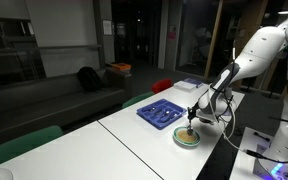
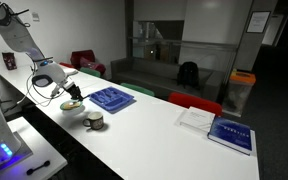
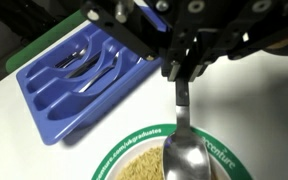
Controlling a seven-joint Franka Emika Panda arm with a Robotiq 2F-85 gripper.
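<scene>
My gripper is shut on the handle of a metal spoon (image 3: 187,156), which points downward in the wrist view. The spoon's bowl is over a round dish (image 3: 126,150) with a green, lettered rim. Tan grains (image 3: 144,166) lie inside the dish, partly covered by the spoon. I cannot tell whether the spoon touches them. In exterior view 1 the dish (image 1: 186,145) stands on the white table, with the gripper (image 1: 191,122) low at its far side.
A blue cutlery tray (image 3: 68,103) with utensils in its compartments lies near the dish. A dark mug (image 2: 93,121) stands close by in exterior view 2. White and blue books (image 2: 231,135) lie far off. Much of the white table (image 1: 94,150) is clear.
</scene>
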